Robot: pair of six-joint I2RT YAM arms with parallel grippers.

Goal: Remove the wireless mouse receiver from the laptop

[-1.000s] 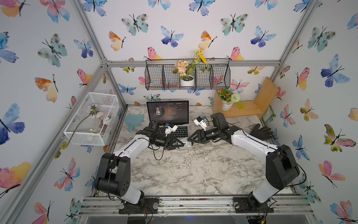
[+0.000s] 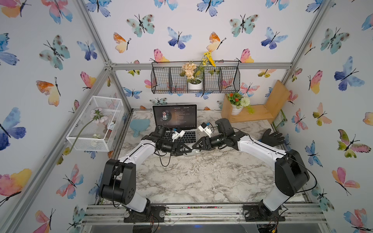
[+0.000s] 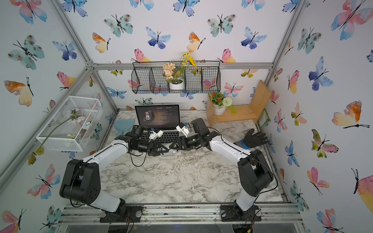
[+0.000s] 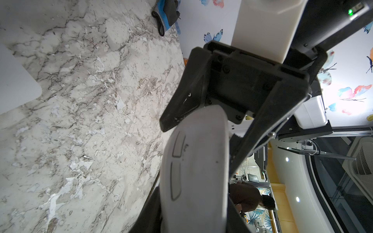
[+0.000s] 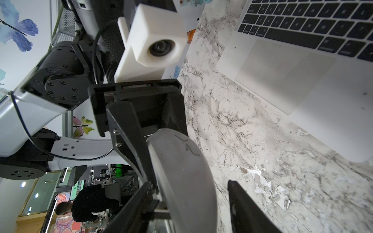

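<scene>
In the left wrist view, a white-grey mouse [image 4: 194,163] with two oblong outlines fills the space between my left gripper's [image 4: 194,221] blurred fingers, shut on it. My right gripper faces it. Its fingers straddle the mouse [image 5: 182,182] in the right wrist view, with a gap showing beside one finger. Whether that gripper is clamped on anything cannot be told. The mouse is held clear of the table, just in front of the laptop [image 2: 174,116], which is open with its screen lit. I cannot make out the receiver in any view.
A grey-blue item [image 2: 139,126] lies left of the laptop. A dark glove [image 2: 272,137] rests at the table's right, and a potted plant [image 2: 235,110] with a wooden shelf [image 2: 252,112] stands back right. The marble table front [image 2: 206,178] is free.
My right gripper has moved slightly left, closer to the left gripper and the mouse. The left arm, the laptop and the other table items have stayed in place.
</scene>
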